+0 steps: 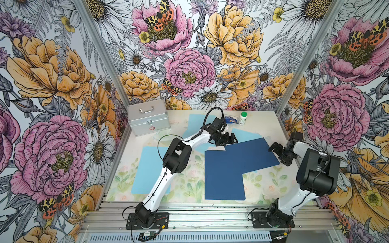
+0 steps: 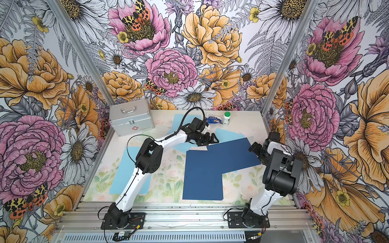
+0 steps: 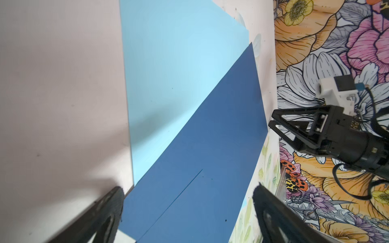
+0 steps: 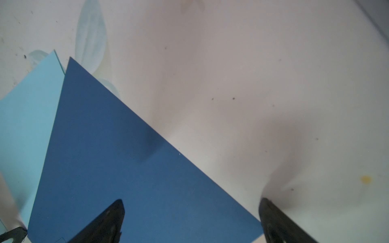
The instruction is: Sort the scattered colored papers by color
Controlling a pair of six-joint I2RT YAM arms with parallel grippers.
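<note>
In the top left view, two dark blue sheets overlap: the tilted upper-right sheet (image 1: 251, 154) and the upright front sheet (image 1: 222, 182). A light blue sheet (image 1: 245, 136) lies partly beneath the tilted one. Another light blue sheet (image 1: 196, 123) is at the back, partly hidden by the left arm, and a third (image 1: 145, 166) lies at the left. My left gripper is open above the tilted sheet's back left corner. Over that sheet's right edge, my right gripper also stands open. Nothing is held in either one.
A silver case (image 1: 149, 119) stands at the back left. At the back are a white bottle with a green cap (image 1: 243, 117) and a blue packet (image 1: 231, 119). Bare table (image 1: 186, 182) shows between the left light blue sheet and the dark blue ones.
</note>
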